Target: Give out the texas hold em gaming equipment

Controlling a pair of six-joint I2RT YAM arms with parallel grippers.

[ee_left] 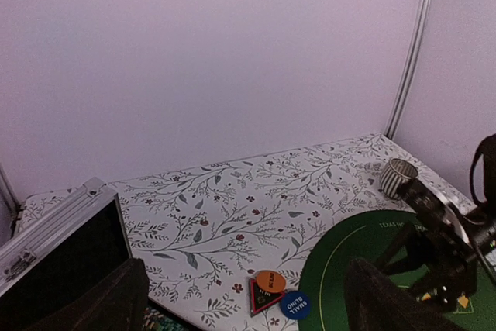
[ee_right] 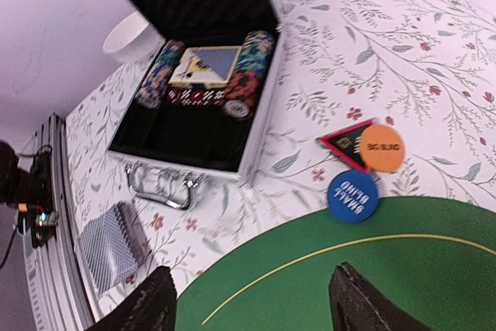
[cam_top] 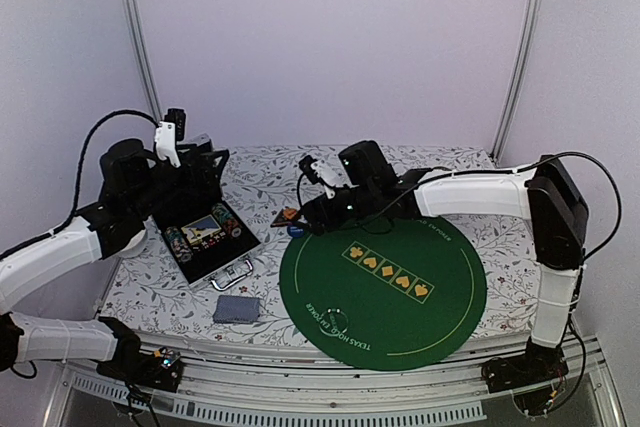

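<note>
A round green poker mat [cam_top: 380, 327] covers the right of the table. On its front left part lies a round, green-looking disc with a pale edge [cam_top: 333, 321]. Off the mat's far left edge are the blue "small blind" disc [ee_right: 353, 196], the orange "big blind" disc [ee_right: 382, 148] and a dark red-edged triangle [ee_right: 341, 143] partly under the orange one. My right gripper [cam_top: 312, 225] hovers close to these discs, open and empty. Higher up, my left gripper [cam_top: 218, 162] stands open and empty over the opened case [cam_top: 215, 272], which holds chips and cards [ee_right: 206, 66].
A grey folded cloth [cam_top: 236, 309] lies in front of the case, whose metal handle [cam_top: 233, 274] sticks out. A ribbed cup [ee_left: 397, 177] stands at the back right. Left of the case is a white bowl [ee_right: 132, 37]. The patterned back middle of the table is free.
</note>
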